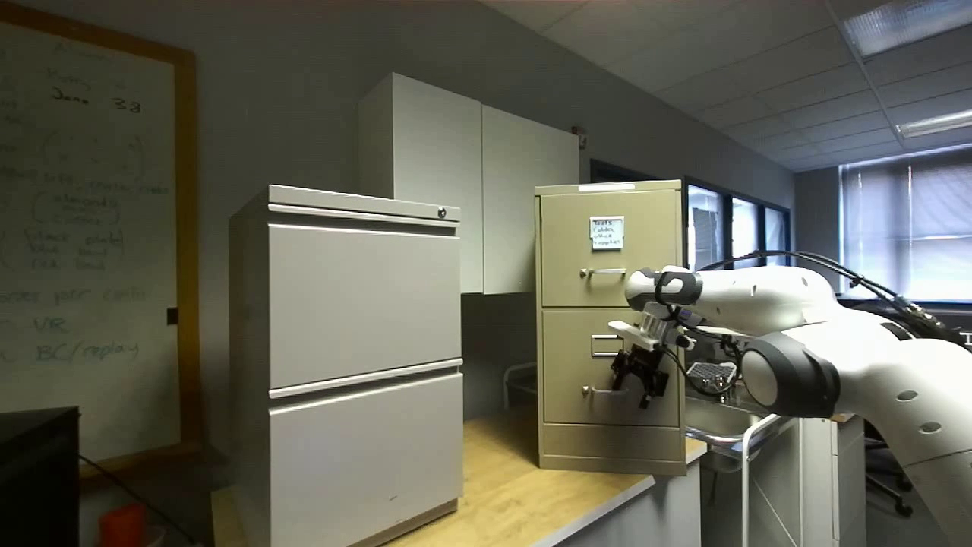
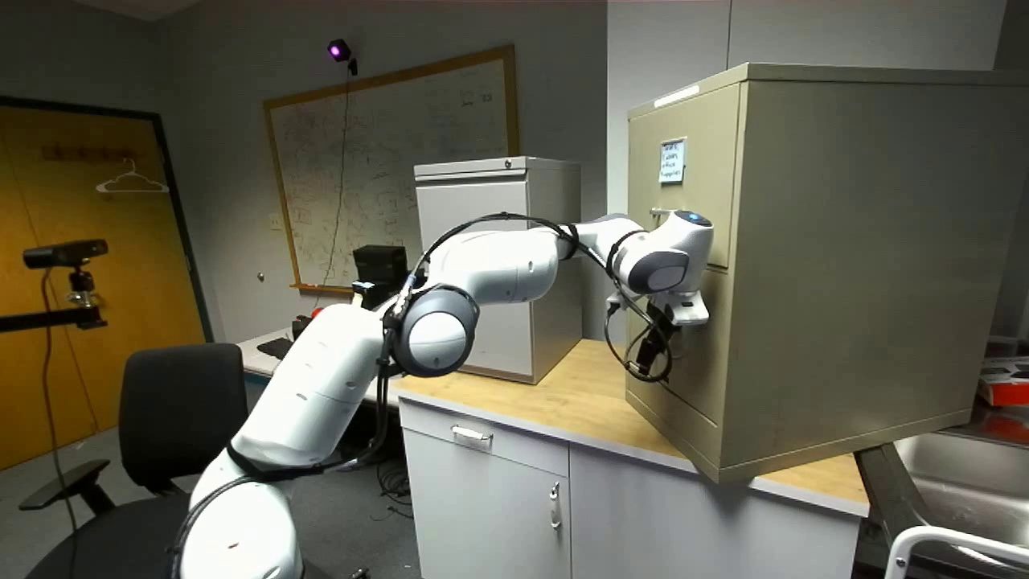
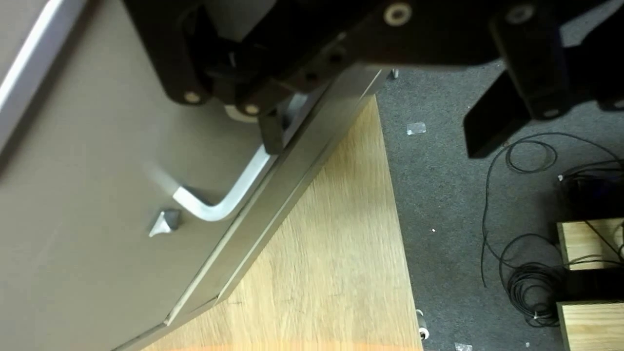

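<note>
A beige two-drawer filing cabinet [image 1: 565, 365] stands on the wooden counter, both drawers shut. Its lower drawer has a silver bar handle [image 3: 245, 175] with a small latch [image 3: 165, 223] beside the handle's end. My gripper [image 1: 632, 386] is open at the lower drawer's front, tilted downward. In the wrist view, one black finger [image 3: 272, 131] overlaps the handle; whether it touches or slips behind the bar I cannot tell. The other finger [image 3: 497, 117] stands wide apart over the floor side. Nothing is held. The far part of the handle is hidden behind the gripper.
A grey filing cabinet [image 1: 364, 301] stands to the left on the same counter [image 1: 510, 483]. A sink [image 2: 965, 482] with a white rail lies beyond the beige cabinet. Open floor [image 3: 444, 193] with loose cables [image 3: 532, 286] stretches past the counter edge.
</note>
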